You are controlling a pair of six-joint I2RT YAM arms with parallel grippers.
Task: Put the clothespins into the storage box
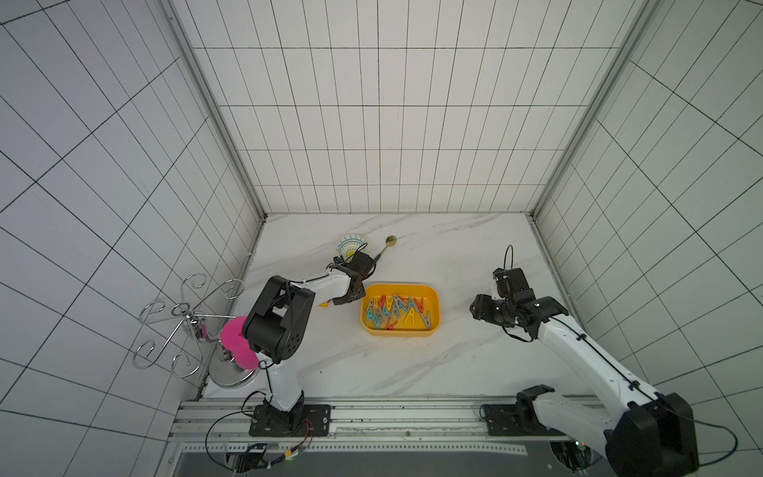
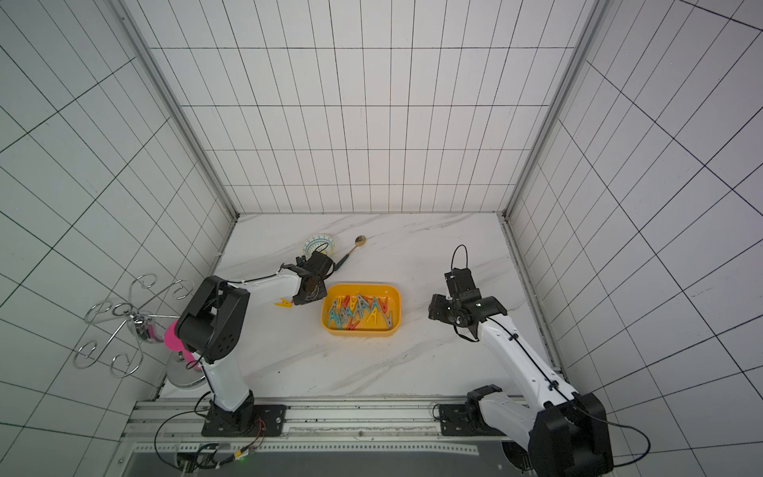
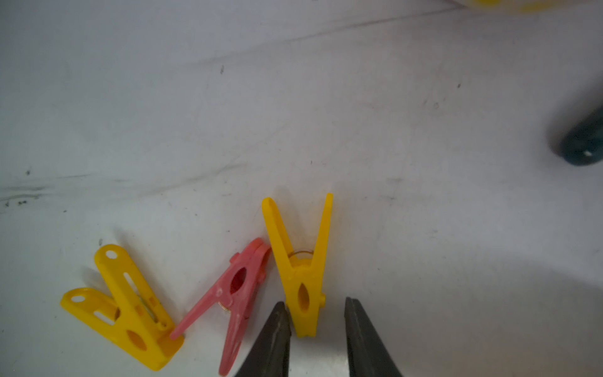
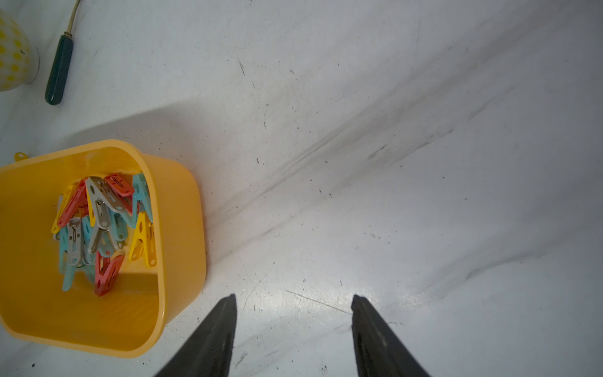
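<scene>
My left gripper is low over the table and part open. Between and just beyond its fingertips lies a yellow clothespin [image 3: 302, 276], its lower end close to the left finger [image 3: 276, 330]; whether they touch I cannot tell. A red clothespin [image 3: 235, 286] rests against that one on the left, and a second yellow clothespin [image 3: 135, 317] lies further left. The yellow storage box [image 4: 182, 220] stands right of the left gripper and holds several red, blue, grey and yellow clothespins [image 4: 103, 216]. Right of the box, my right gripper is open over bare table, with nothing between its fingers.
A spoon [image 1: 389, 242] with a dark handle and a patterned bowl [image 1: 349, 245] are behind the left gripper. A wire rack [image 1: 190, 318] stands at the far left. The table between the box and right arm is clear.
</scene>
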